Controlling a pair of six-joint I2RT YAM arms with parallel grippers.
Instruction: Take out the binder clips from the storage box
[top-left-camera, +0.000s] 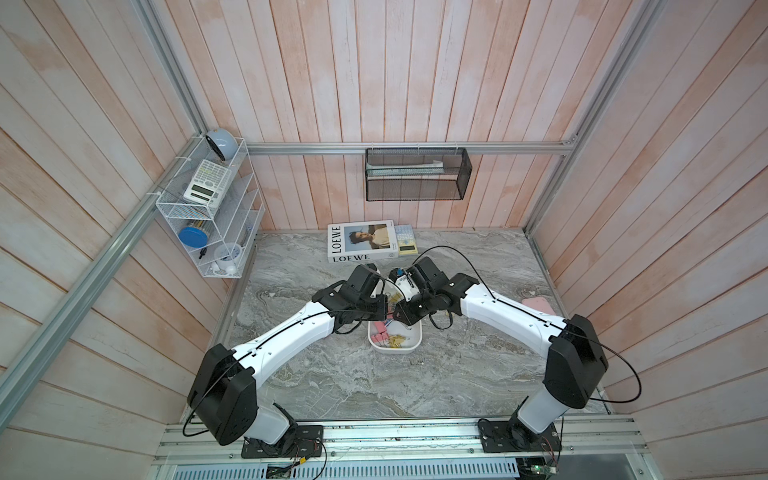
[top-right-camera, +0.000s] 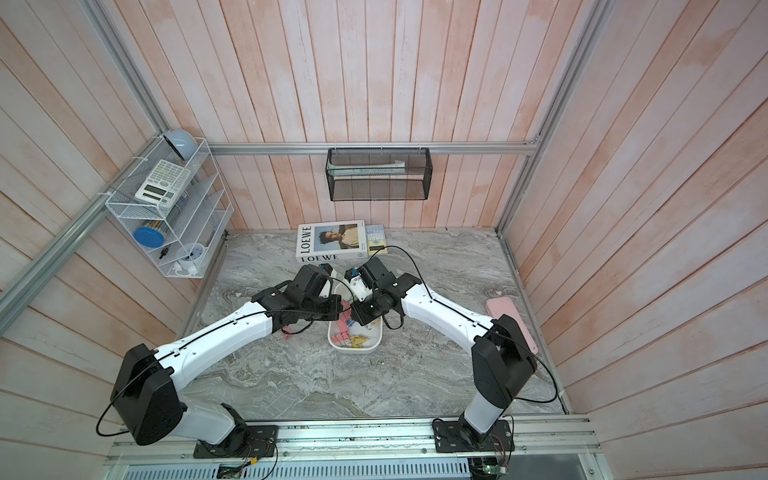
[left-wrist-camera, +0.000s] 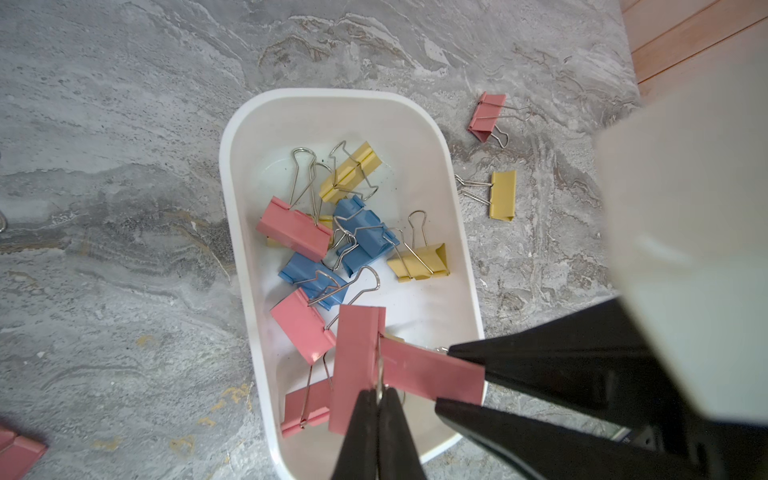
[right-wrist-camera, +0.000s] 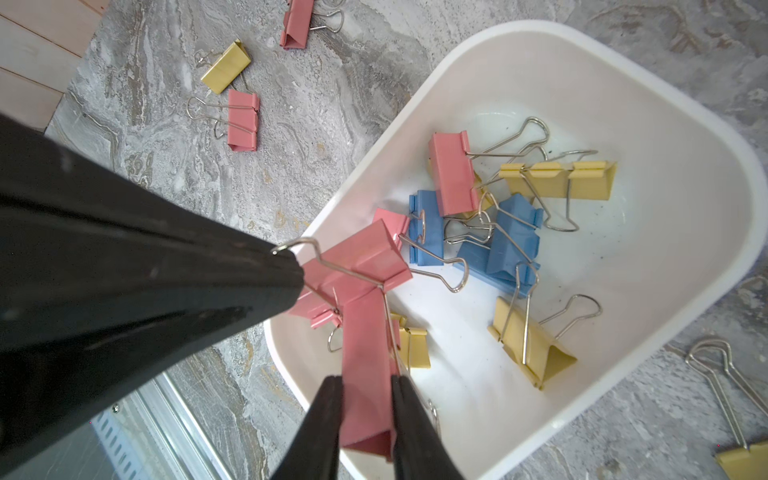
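Observation:
The white storage box (left-wrist-camera: 249, 304) (right-wrist-camera: 656, 104) holds several pink, blue (right-wrist-camera: 512, 240) and yellow binder clips (right-wrist-camera: 544, 352). Both grippers are over it. In the right wrist view my right gripper is shut on a pink binder clip (right-wrist-camera: 364, 344). My left gripper is shut, with its tips at that pink clip in its own view; whether anything is between them is hard to tell. A black finger of the other gripper lies across the lower right there. More clips (left-wrist-camera: 502, 192) lie on the marble table beside the box.
A LOEWE book (top-left-camera: 360, 240) lies at the back. A white wire shelf (top-left-camera: 216, 208) hangs on the left wall, a black mesh basket (top-left-camera: 416, 180) on the back wall. A pink object (top-right-camera: 504, 312) lies at the right edge.

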